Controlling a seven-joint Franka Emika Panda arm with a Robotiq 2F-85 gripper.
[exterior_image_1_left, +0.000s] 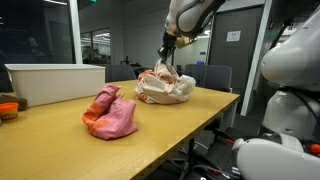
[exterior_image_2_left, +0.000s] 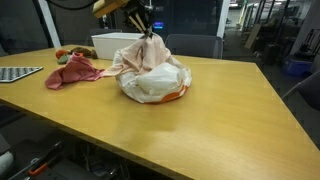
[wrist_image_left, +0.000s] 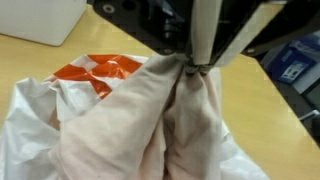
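Observation:
A pale pink cloth (wrist_image_left: 130, 125) hangs bunched from my gripper (exterior_image_2_left: 149, 34), which is shut on its upper end. Beneath it is a white plastic bag with orange print (exterior_image_2_left: 167, 82), standing on the table. The cloth's lower part lies against the bag and into its top in exterior view 2; how deep it reaches is hidden. In exterior view 1 the gripper is above the bag (exterior_image_1_left: 180, 91). A darker pink cloth (exterior_image_1_left: 111, 115) lies crumpled on the table, apart from the bag.
A white box (exterior_image_1_left: 55, 82) stands at the table's far side. A tub with an orange lid (exterior_image_1_left: 9, 109) is at the left edge. The wooden table (exterior_image_2_left: 240, 110) is bare in front and to the right in exterior view 2. Chairs (exterior_image_2_left: 195, 47) stand behind it.

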